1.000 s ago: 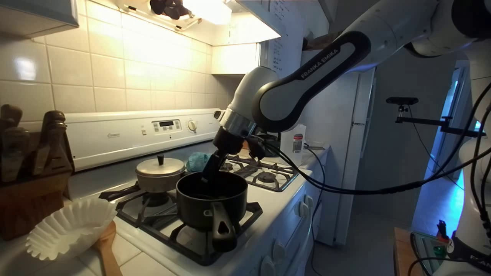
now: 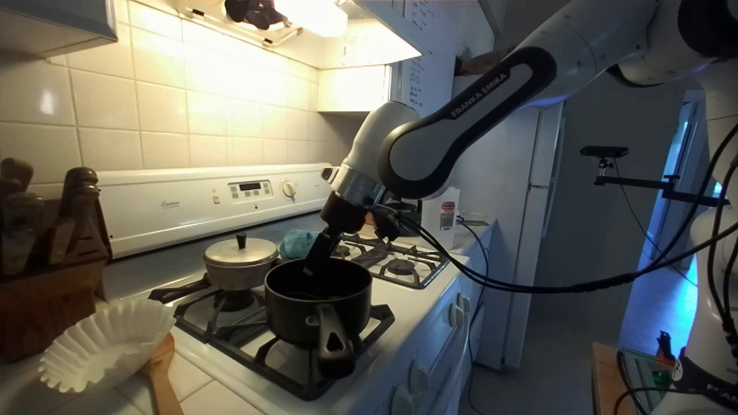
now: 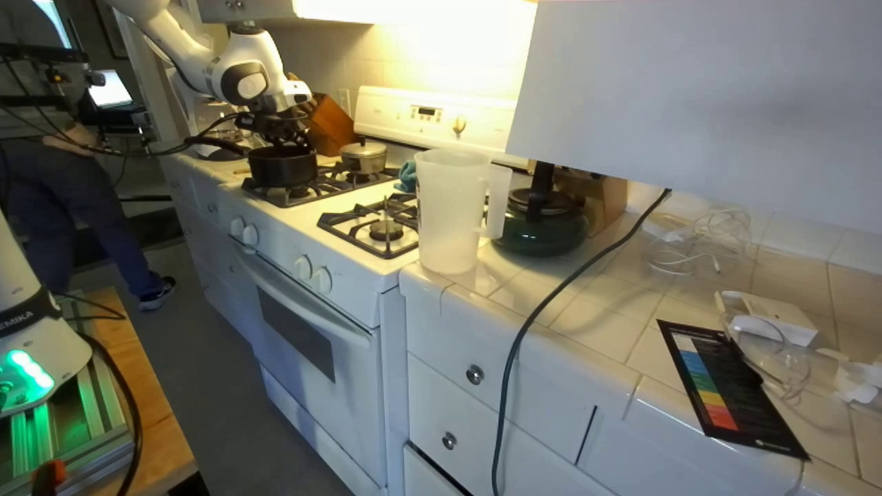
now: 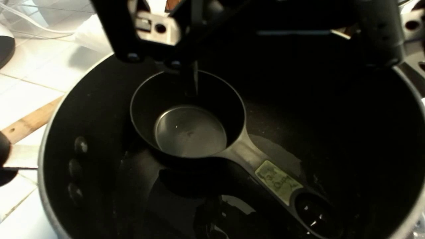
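A black pot [image 2: 297, 314] stands on the near left burner. In the wrist view, a dark measuring cup [image 4: 191, 133] lies inside the pot, its opening facing up. Its handle [image 4: 245, 149] carries a pale green label and runs toward the lower right. My gripper reaches down into the pot from above, open, with its fingers wide apart. The left finger [image 4: 137, 49] overlaps the cup's far rim, and its tip appears to reach into the cup; contact cannot be made out. Nothing shows gripped between the fingers, though the dark interior hides detail.
A lidded silver pot [image 2: 238, 266] and a teal cloth [image 2: 298, 243] sit behind the black pot. Paper filters [image 2: 104, 346] and a wooden spoon [image 2: 162, 380] lie at the left. A translucent pitcher [image 3: 450, 215] stands right of the stove. The right burners are empty.
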